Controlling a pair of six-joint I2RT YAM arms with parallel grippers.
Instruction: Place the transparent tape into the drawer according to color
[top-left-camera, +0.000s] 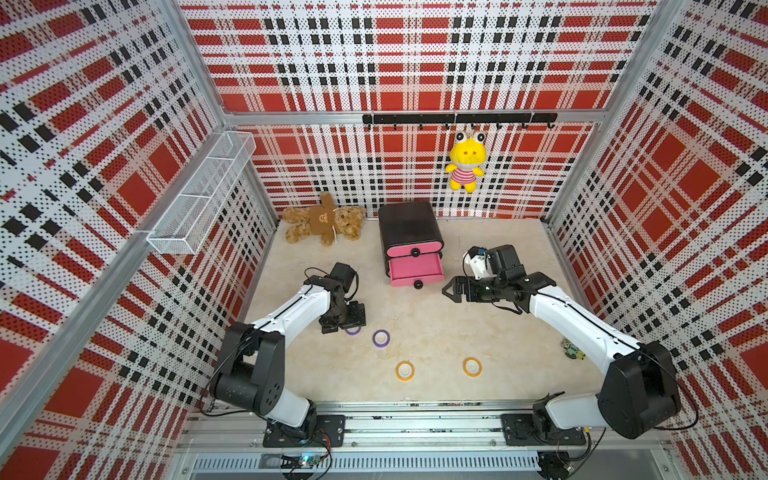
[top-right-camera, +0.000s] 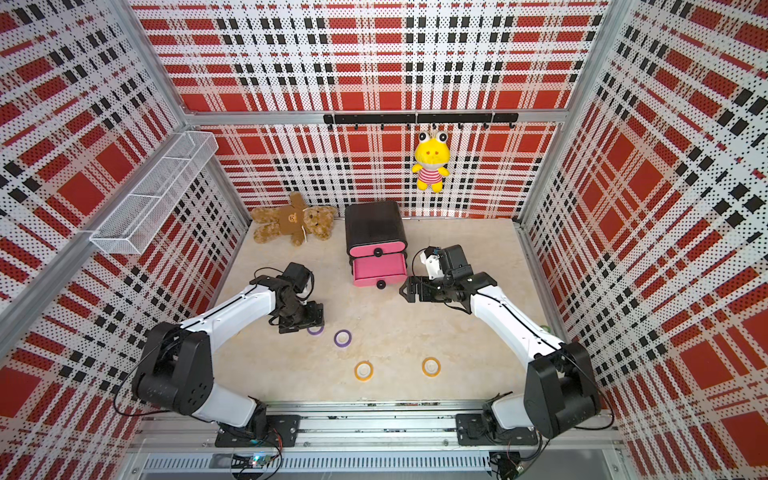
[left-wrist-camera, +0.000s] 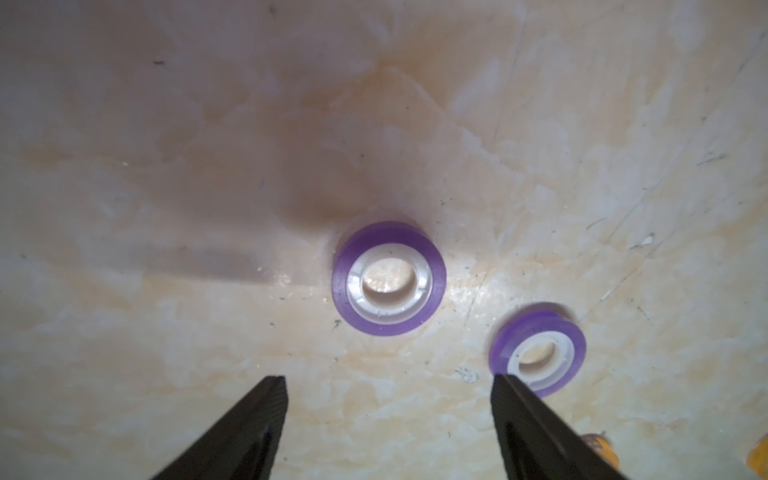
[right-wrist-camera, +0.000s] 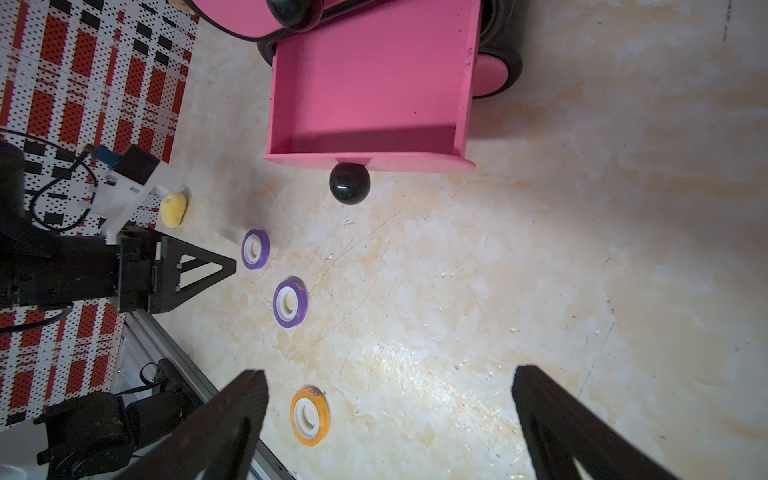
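Observation:
Two purple tape rolls lie flat on the table: one purple roll (left-wrist-camera: 429, 280) is below my left gripper, the other purple roll (left-wrist-camera: 502, 344) sits to its right. My left gripper's fingers stand apart with nothing between them, above the table. Two orange tape rolls, a left one (top-left-camera: 398, 376) and a right one (top-left-camera: 465, 371), lie nearer the front edge. The drawer box (top-left-camera: 406, 224) stands at the back; its lower pink drawer (right-wrist-camera: 376, 88) is pulled out and looks empty, while the upper one is closed. My right gripper is open and empty, right of the drawer.
A brown plush bear (top-left-camera: 324, 220) lies left of the box. The yellow frog toy (top-left-camera: 466, 164) hangs on the back wall, and a white wire basket (top-left-camera: 200, 196) is fixed at the left.

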